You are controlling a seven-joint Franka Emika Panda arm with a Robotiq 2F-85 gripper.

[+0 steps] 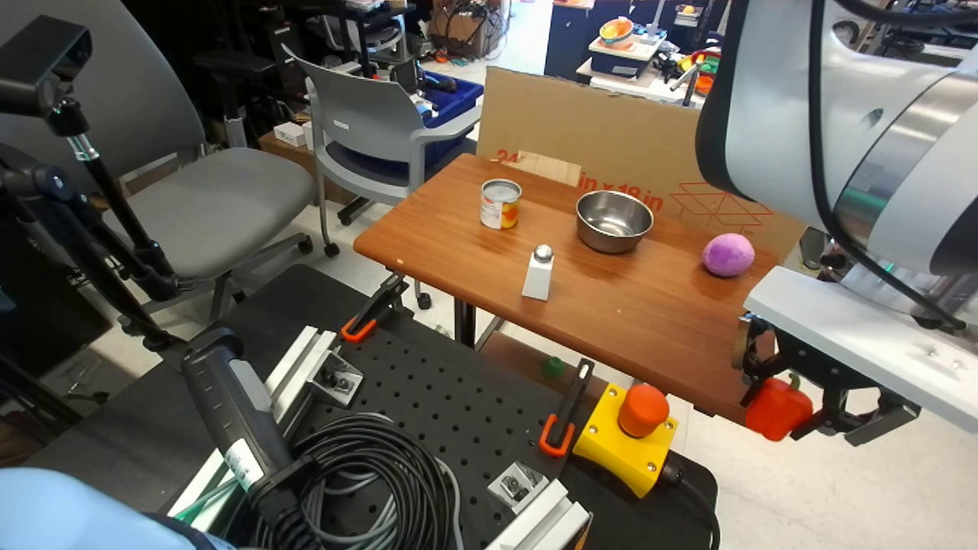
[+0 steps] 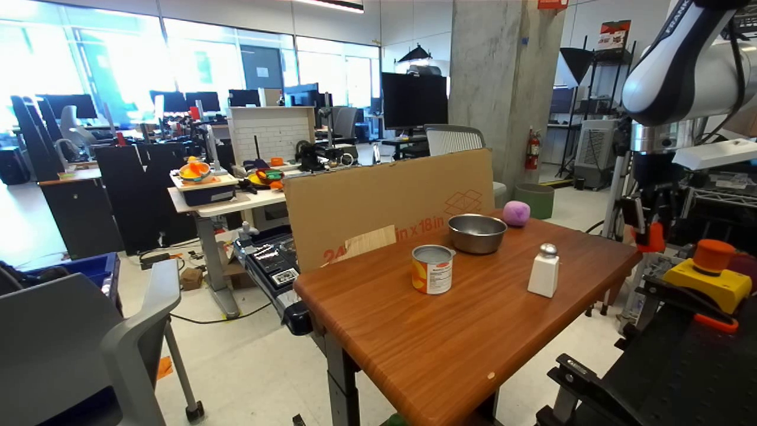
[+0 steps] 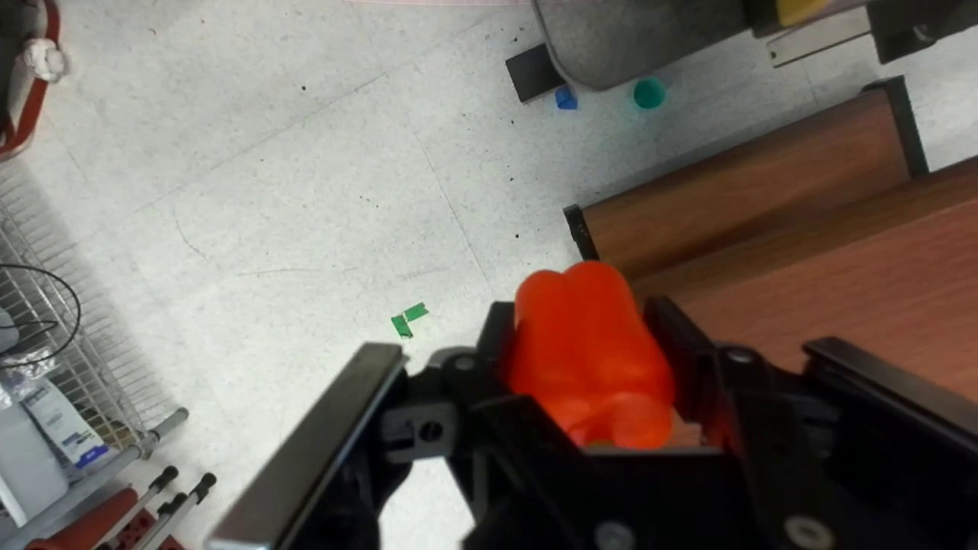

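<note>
A red toy pepper [image 1: 778, 409] with a green stem hangs in my gripper, whose fingers press it from both sides. In the wrist view the pepper [image 3: 591, 357] fills the gap between the dark fingers, over the floor beside the table's edge. Exterior view 2 shows the red pepper [image 2: 651, 238] off the table's right end. On the brown table [image 1: 587, 302] stand a steel bowl [image 1: 614, 221], an opened can [image 1: 500, 205], a white shaker with a metal top [image 1: 539, 273] and a purple ball-like object [image 1: 729, 255].
A cardboard sheet [image 1: 633, 137] stands along the table's far side. Near the front lies a black perforated bench [image 1: 440, 394] bearing a yellow box with a red button [image 1: 633, 431] and coiled cables [image 1: 376, 477]. Bare tabletop surrounds the shaker.
</note>
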